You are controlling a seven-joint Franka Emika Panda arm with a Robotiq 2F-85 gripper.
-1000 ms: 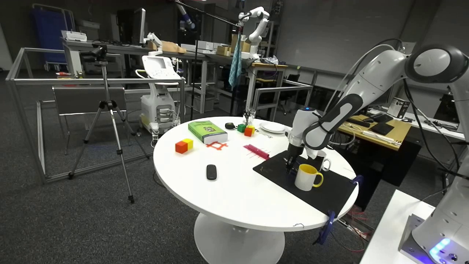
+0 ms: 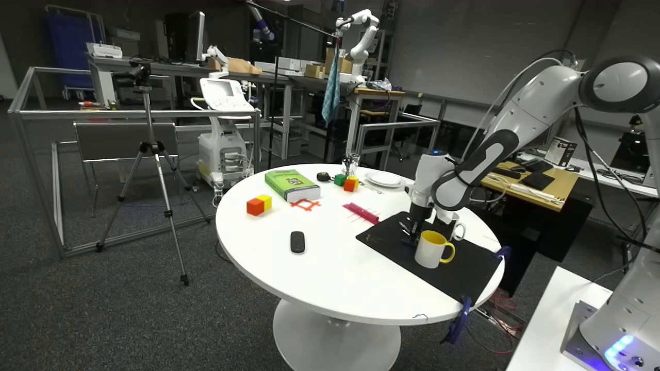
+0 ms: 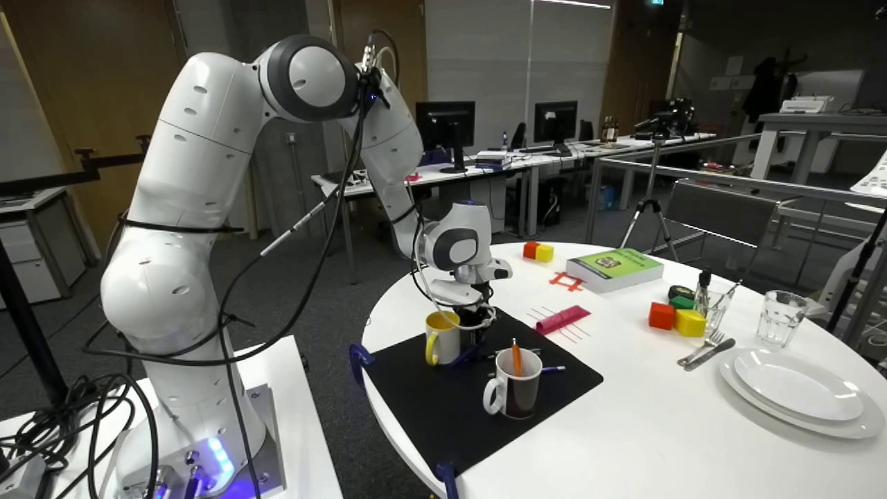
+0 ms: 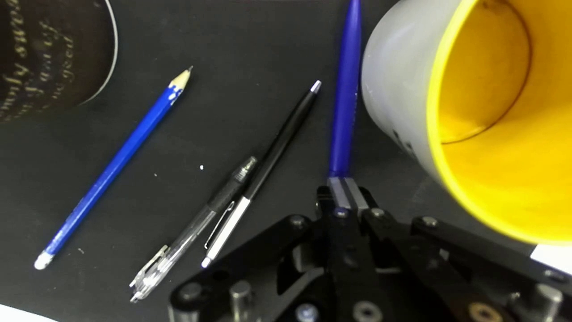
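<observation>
In the wrist view my gripper is shut, its fingertips together, with nothing showing between them. A dark blue pen runs away from the tips over the black mat. Its near end meets the fingertips in the picture; whether they touch I cannot tell. Just right of the pen stands the white mug with a yellow inside. Left of the gripper lie a black and silver pen, a clear pen and a blue pencil. The dark mug holds an orange pencil.
The mat is clamped to the round white table's edge with blue clamps. Off the mat are a pink object, a green book, coloured blocks, cutlery, glasses and plates. A black device lies on open tabletop.
In exterior view 1 the arm's end has shifted slightly to the right, closer to the mugs. Both mugs and the other tabletop objects look unmoved.
</observation>
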